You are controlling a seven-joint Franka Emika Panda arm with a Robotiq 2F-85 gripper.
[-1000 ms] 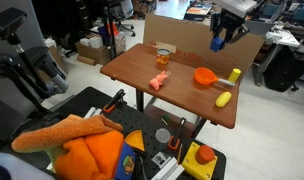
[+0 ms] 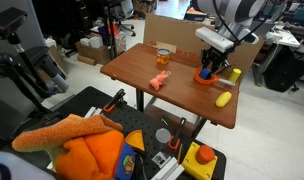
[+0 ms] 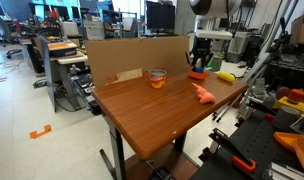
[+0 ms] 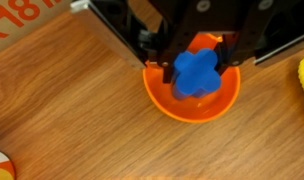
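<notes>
In the wrist view a blue object [image 4: 197, 73] sits between the fingers of my gripper, which is shut on it. Directly beneath lies an orange bowl [image 4: 207, 107], and the blue object appears to be within its rim. Exterior view 1 shows the gripper [image 2: 213, 70] low over the orange bowl [image 2: 201, 81] at the right part of the wooden table [image 2: 177, 95]. Whether the blue object touches the bowl's bottom cannot be seen.
A yellow corn-like item [image 2: 223, 99] and a yellow cylinder [image 2: 231, 74] stand near the bowl. A pink toy [image 2: 159, 80] lies mid-table, and an orange-labelled tin [image 2: 163, 56] is farther back. Cardboard [image 3: 122, 60] borders the back edge. The table's left part is clear.
The arm has come down with the blue object, from high above the table to the orange bowl. The bowl and the other table items look unmoved.
</notes>
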